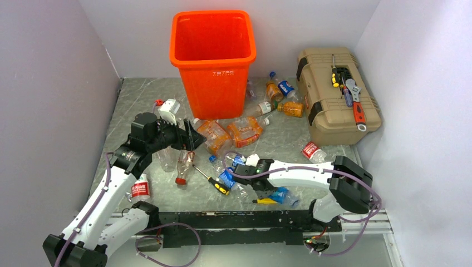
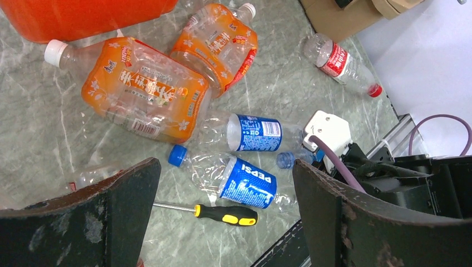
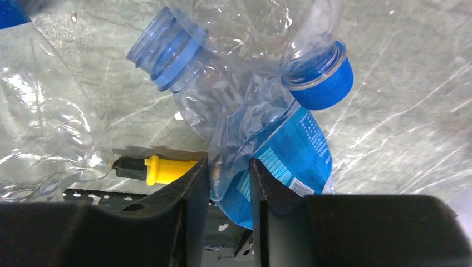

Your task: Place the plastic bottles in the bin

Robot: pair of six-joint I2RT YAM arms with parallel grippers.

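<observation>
The orange bin (image 1: 212, 89) stands at the back, with many plastic bottles on the grey floor around it. My left gripper hangs open above two orange-label bottles (image 2: 144, 92) (image 2: 214, 41), Pepsi bottles (image 2: 247, 183) and a screwdriver (image 2: 225, 214). My right gripper is low over a crumpled blue-label bottle (image 3: 292, 153), its fingers partly closed around part of the clear plastic. A red-label bottle (image 1: 314, 153) lies at the right, and another (image 1: 140, 189) at the front left.
A tan toolbox (image 1: 325, 122) with tools on its lid stands at the back right. Walls bound the left, back and right. A dark rail (image 1: 222, 219) runs along the front edge. A yellow-handled tool (image 3: 172, 171) lies under the bottles.
</observation>
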